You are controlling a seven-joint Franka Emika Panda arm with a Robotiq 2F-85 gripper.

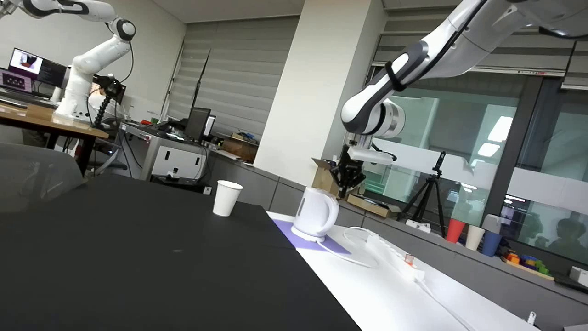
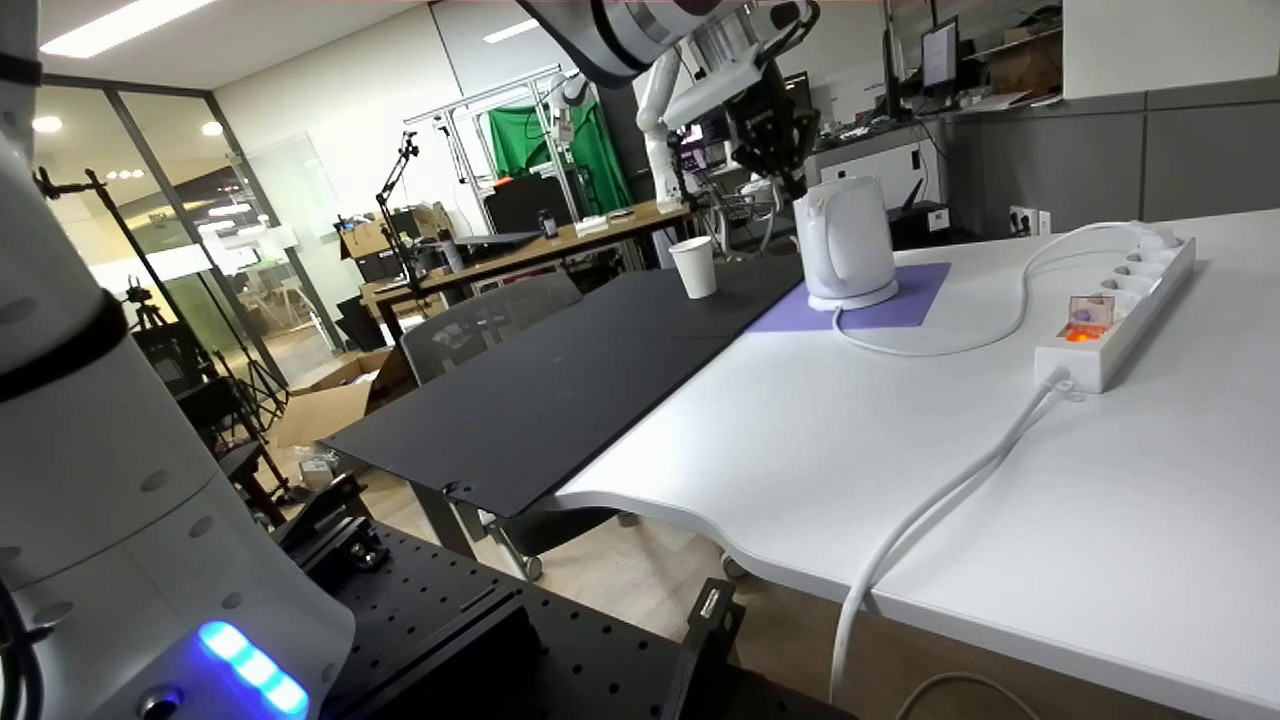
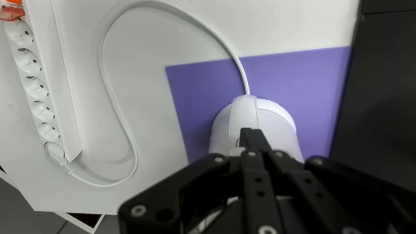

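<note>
A white electric kettle [image 1: 315,213] stands upright on its base over a purple mat [image 2: 908,299]. In exterior view 1 my gripper [image 1: 342,193] points down just above and to the right of the kettle's handle. From the other side, in exterior view 2, its tips sit close to the top of the kettle [image 2: 848,234]. The wrist view shows the black fingers [image 3: 251,140] together over the kettle's handle [image 3: 244,113], with nothing visible between them. Whether the tips touch the kettle I cannot tell.
A white paper cup [image 2: 693,266] stands on the black sheet [image 2: 576,372], beyond the mat. The kettle's cord runs across the white table [image 2: 768,456] to a power strip [image 2: 1122,314] with a lit orange switch. Open table lies between strip and sheet.
</note>
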